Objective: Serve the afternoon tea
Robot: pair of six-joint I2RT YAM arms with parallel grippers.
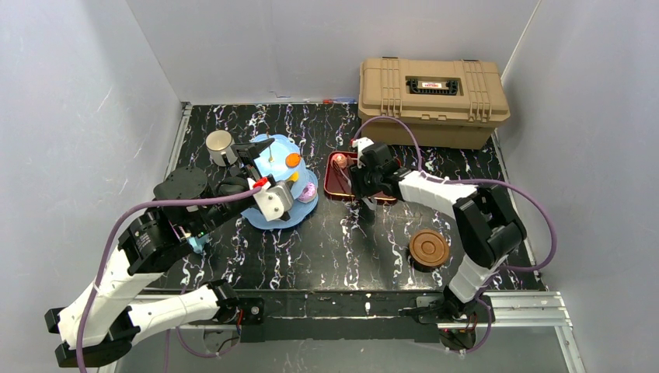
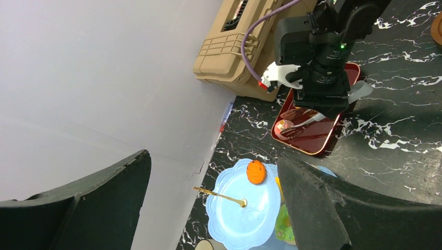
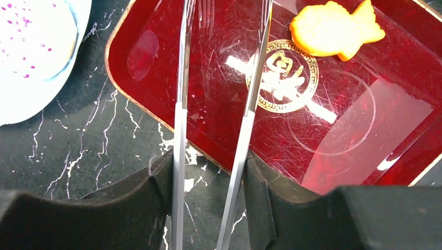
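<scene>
Silver tongs (image 3: pixel 180 120) stand between the fingers of my right gripper, which presses on their two outer sides; the tongs' legs are spread. They reach over the red tray (image 3: pixel 156 104). On the tray an orange fish-shaped treat lies to the right of the tongs, and a pink ball-shaped treat (image 2: pixel 284 129) sits by their tips in the left wrist view. The blue tiered stand (image 1: pixel 268 221) bears an orange treat (image 1: pixel 293 159) above and a pink-topped one (image 1: pixel 308 193) below. Beside its upper tier my left gripper is open and empty.
A tan case (image 1: pixel 435 93) fills the back right. A pale cup (image 1: pixel 220 144) stands to the left of the stand, and a brown-lidded jar (image 1: pixel 428 249) at the front right. Free table (image 1: pixel 334 252) lies in front of the tray.
</scene>
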